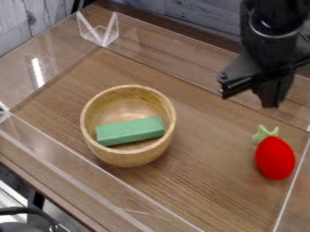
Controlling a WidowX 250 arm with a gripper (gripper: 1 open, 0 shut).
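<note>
The black robot arm (269, 50) reaches in from the top right, its gripper (252, 89) hanging low over the wooden table (109, 195); the fingers look close together, with nothing visible held. Below it at right lies a red object with a green stem (274, 159), like a toy vegetable. A round wooden bowl (157, 102) on the left holds a green block (129, 130).
A small clear wire or plastic item (100, 29) stands at the top left. The middle and back of the table are mostly clear. Dark cables or parts show at the bottom left corner.
</note>
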